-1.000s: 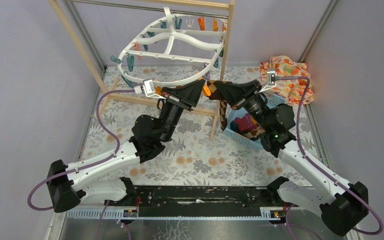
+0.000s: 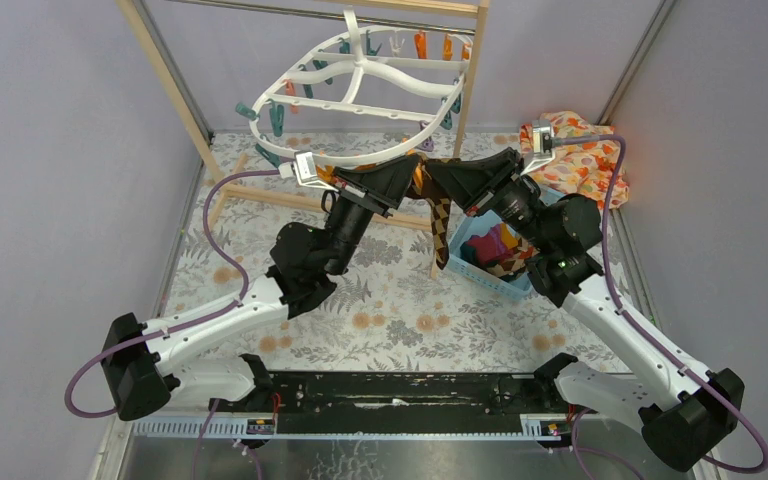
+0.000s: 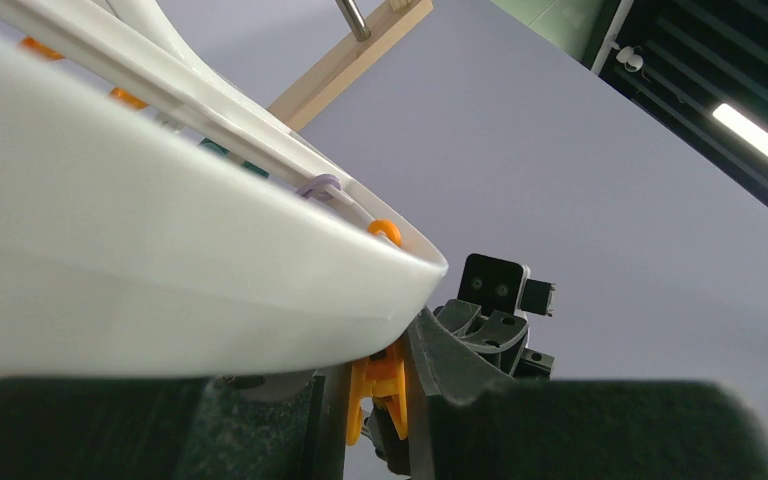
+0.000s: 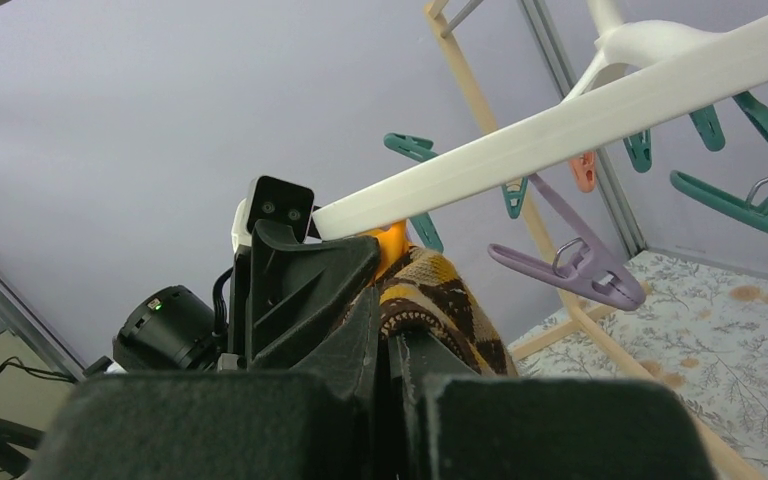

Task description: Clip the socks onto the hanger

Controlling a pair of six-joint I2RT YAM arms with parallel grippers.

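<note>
The white hanger (image 2: 372, 160) hangs from the frame with coloured clips round it. My left gripper (image 2: 400, 170) is shut on an orange clip (image 3: 380, 390) at the hanger's near rim; the clip shows between its fingers in the left wrist view. Facing it, my right gripper (image 2: 442, 172) is shut on a brown and yellow patterned sock (image 4: 430, 300), whose top lies against the orange clip and whose length dangles down in the top view. Whether the sock is inside the clip's jaws is hidden.
A blue basket (image 2: 490, 285) with more socks stands below my right arm. An orange floral cloth (image 2: 590, 170) lies at the back right. The wooden frame (image 2: 190, 120) carries the hanger. The near floor is clear.
The hanger and my left gripper have shifted right and slightly up. The right gripper has moved a little left, bringing the sock up against the clip held by the left one.
</note>
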